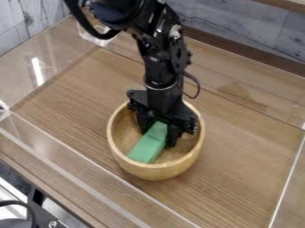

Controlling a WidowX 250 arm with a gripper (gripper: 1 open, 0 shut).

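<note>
A tan round bowl (173, 164) rests on the wooden table, with a green elongated object (148, 145) lying inside it. My black gripper (163, 126) reaches down into the back of the bowl, at the upper end of the green object. Its fingertips are dark and mostly hidden there, and the green object appears held between them.
The wooden table (244, 134) has bare room to the right and at the left of the bowl. A grey plank wall stands at the back, and some dark cables lie off the table at the lower left.
</note>
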